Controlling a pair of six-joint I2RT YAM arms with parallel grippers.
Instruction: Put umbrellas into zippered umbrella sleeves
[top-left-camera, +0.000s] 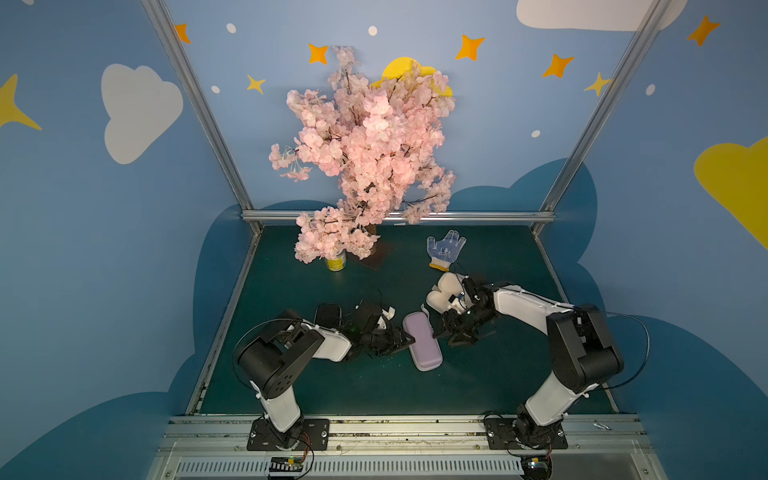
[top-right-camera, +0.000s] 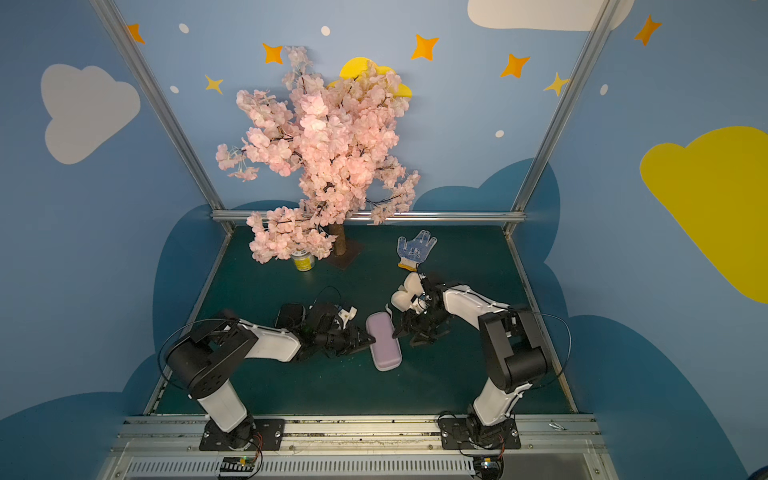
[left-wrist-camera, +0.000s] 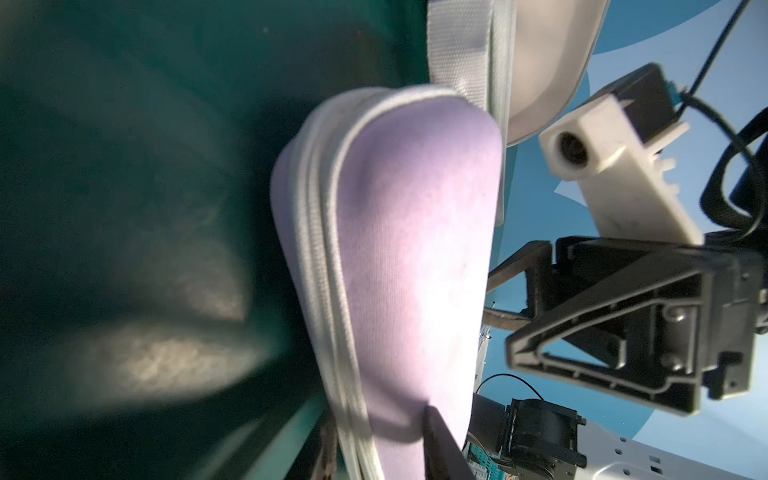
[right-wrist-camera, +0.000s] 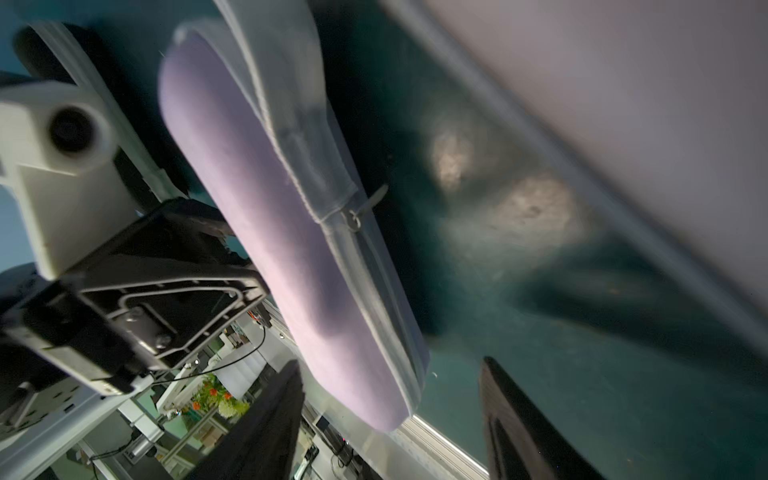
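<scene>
A lilac zippered sleeve (top-left-camera: 424, 342) lies mid-table, a pale zipper (right-wrist-camera: 352, 264) running along its side and a light strap (right-wrist-camera: 296, 88) at its far end. The zipper pull (right-wrist-camera: 368, 204) shows in the right wrist view. My left gripper is part open at the sleeve's left side, its fingers (left-wrist-camera: 436, 448) either side of the zipper edge. To the right, my right gripper stands wide open close to the sleeve, nothing gripped between its fingers. I cannot tell whether an umbrella is inside the sleeve.
Cream cases (top-left-camera: 441, 297) lie beside the right gripper, and a black case (top-left-camera: 328, 315) is behind the left arm. A blue glove (top-left-camera: 445, 248), a yellow can (top-left-camera: 336, 261) and a blossom tree (top-left-camera: 372, 152) stand or lie further back. The table's front is clear.
</scene>
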